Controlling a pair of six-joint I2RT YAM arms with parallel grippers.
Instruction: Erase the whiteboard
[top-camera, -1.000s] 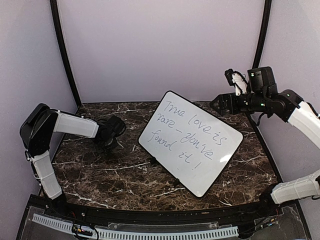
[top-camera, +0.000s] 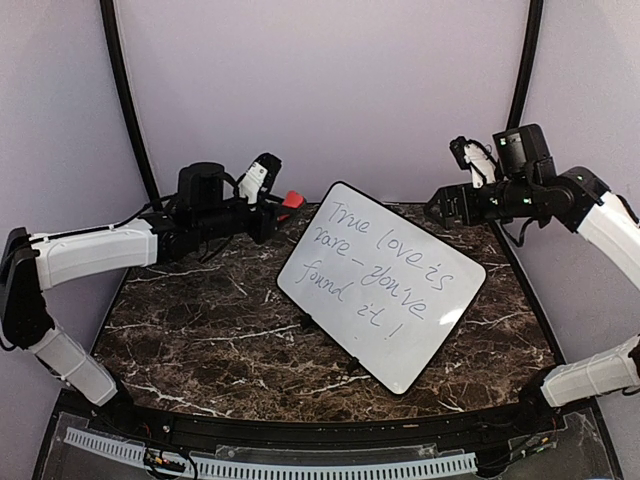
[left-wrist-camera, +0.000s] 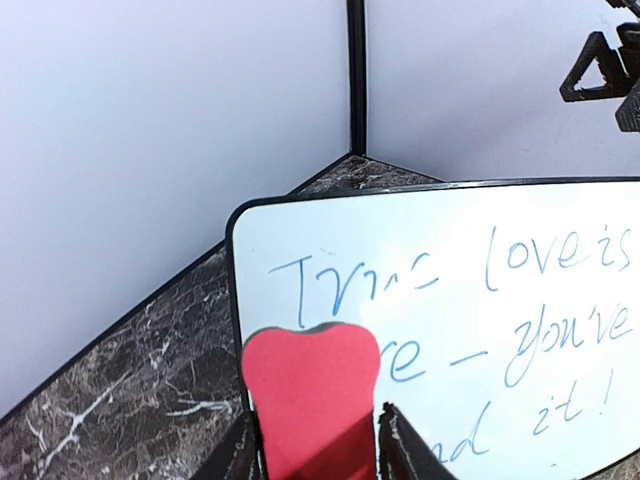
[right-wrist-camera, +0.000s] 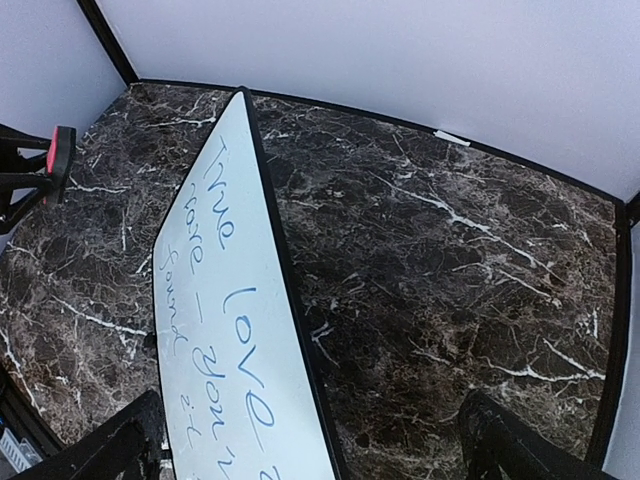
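The whiteboard (top-camera: 375, 300) stands tilted on the dark marble table, its three lines of blue handwriting all legible in the top view. A red eraser (left-wrist-camera: 312, 400) is clamped in my left gripper (top-camera: 283, 208), which is shut on it, off the board's upper-left corner. From the right wrist the eraser (right-wrist-camera: 53, 150) shows a dark face toward the board, with a clear gap between them. My right gripper is open, its dark fingers (right-wrist-camera: 125, 440) far apart and nothing held; in the top view it hangs beyond the board's upper-right edge.
Bare marble table (top-camera: 190, 340) lies left of the board, and more free table (right-wrist-camera: 430, 270) to its right. Pale walls (top-camera: 330, 100) close off the back and sides. A small white strip (right-wrist-camera: 452, 137) rests along the back edge.
My left gripper has risen from low over the left table and swung right toward the board, carrying the eraser. The right arm has shifted only slightly. The writing looks the same.
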